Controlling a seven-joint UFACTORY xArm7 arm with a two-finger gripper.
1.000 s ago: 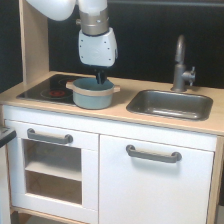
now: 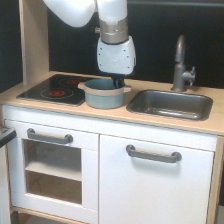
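Note:
A grey-blue toy pot (image 2: 104,98) with light handles stands upright near the front edge of the wooden counter, between the cooktop and the sink. My gripper (image 2: 118,82), with a white body and dark fingers, reaches down at the pot's right part, by the rim. The fingertips are too small and dark to show whether they are apart or closed on the rim. Whether the pot's base touches the counter is not clear.
To the left lies a black cooktop (image 2: 55,89) with red rings. A dark sink (image 2: 172,104) and a tall faucet (image 2: 180,65) are to the right. Below are a front panel (image 2: 150,185) with a handle and a closed oven door with a see-through window (image 2: 55,165).
The pot has shifted right, away from the cooktop and nearer the sink. My gripper has moved right and a little lower, now at the pot's right part.

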